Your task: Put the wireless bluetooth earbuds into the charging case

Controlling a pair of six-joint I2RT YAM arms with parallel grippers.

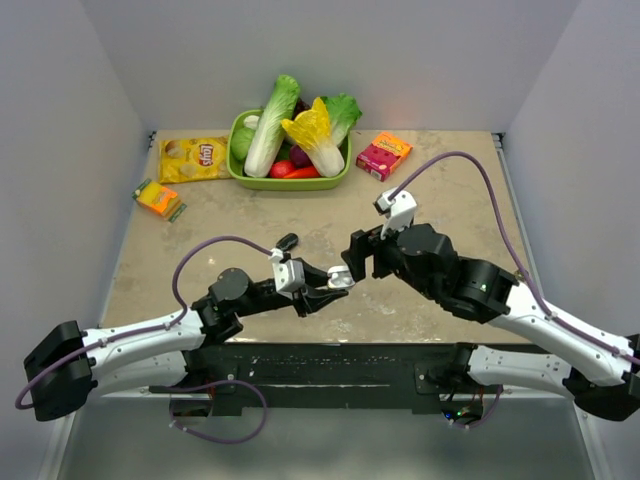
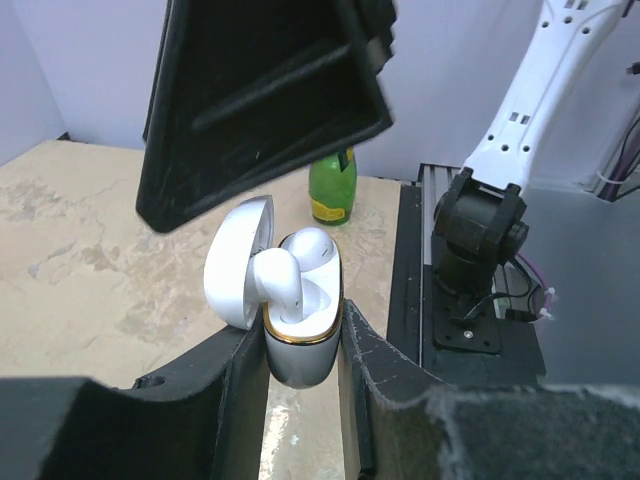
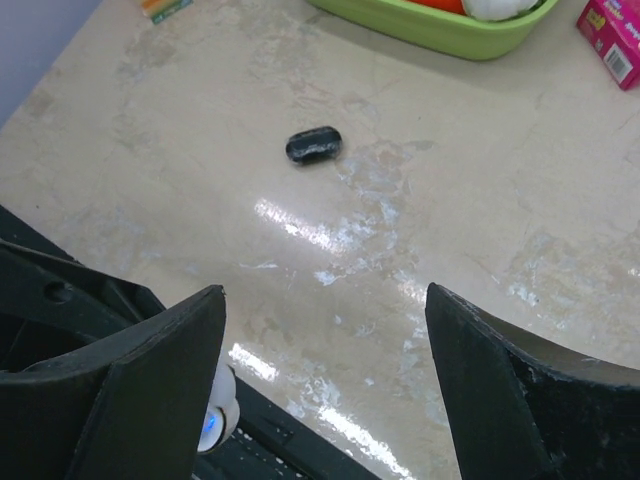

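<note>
A small white charging case (image 2: 303, 355) with its lid raised is gripped by my left gripper (image 1: 322, 286), whose dark fingers (image 2: 245, 385) press on it from both sides. White rounded earbud shapes (image 2: 278, 278) show in the case; how deeply they are seated I cannot tell. Just above and beside the case is my right gripper, one dark finger (image 2: 240, 110) looming over it in the left wrist view. Its fingers stand apart with only bare tabletop seen between them. In the right wrist view, part of the case peeks out past the left-hand finger, with a blue light showing.
On the table behind the grippers lies a small black object (image 3: 314, 145). Farther back are a green vegetable basket (image 1: 292, 184), a yellow chip bag (image 1: 194, 160), a pink box (image 1: 384, 156) and an orange box (image 1: 156, 198). The table's right half is largely clear.
</note>
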